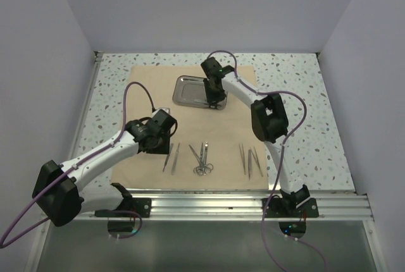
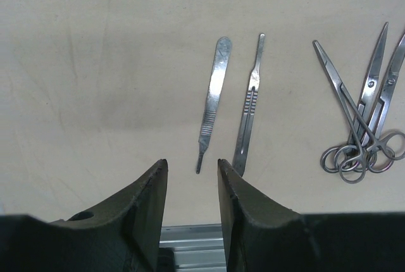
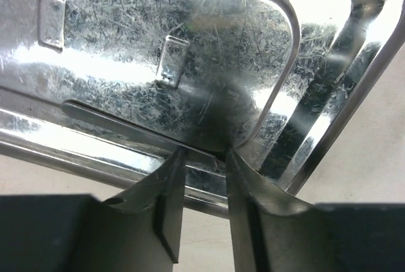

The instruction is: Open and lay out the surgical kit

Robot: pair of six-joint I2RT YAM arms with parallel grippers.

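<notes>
In the top view the metal tray (image 1: 180, 102) lies at the back of the cloth, slightly askew. My right gripper is over its near right corner, fingers part open. A thin metal instrument (image 3: 126, 126) lies along the tray's near wall, its right end between those fingertips; no grip on it shows. Another slim instrument (image 1: 193, 80) rests by the tray's back wall. My left gripper hangs open and empty above the cloth, near two scalpel handles (image 2: 214, 88) lying side by side. Hemostats and scissors (image 2: 361, 120) are grouped to their right.
Several slender instruments (image 1: 250, 163) lie at the cloth's front right. A small white item (image 1: 166, 110) sits partly behind the left gripper. The cloth's centre (image 1: 218, 129) is bare, and so is the speckled table (image 1: 316, 126) on the right.
</notes>
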